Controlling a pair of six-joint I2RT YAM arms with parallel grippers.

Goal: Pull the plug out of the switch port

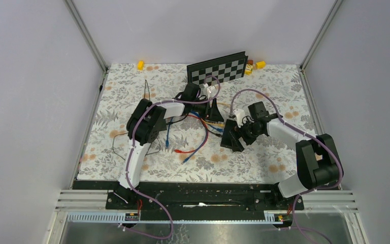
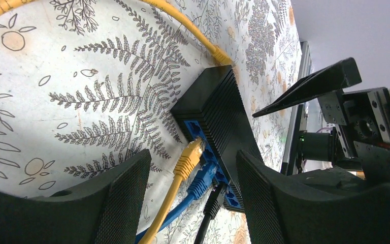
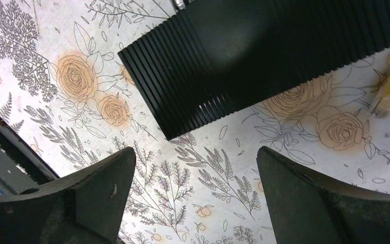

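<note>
The black switch lies on the floral mat, with a yellow plug, a blue plug and a black plug in its ports. My left gripper is open just over these plugs, facing the port side, with none gripped. My right gripper is open above the mat beside the switch's ridged body; in the top view it hovers at the switch's right.
A checkerboard panel leans at the back, with small yellow blocks nearby. Loose red and blue cables lie at the front middle. The front right of the mat is clear.
</note>
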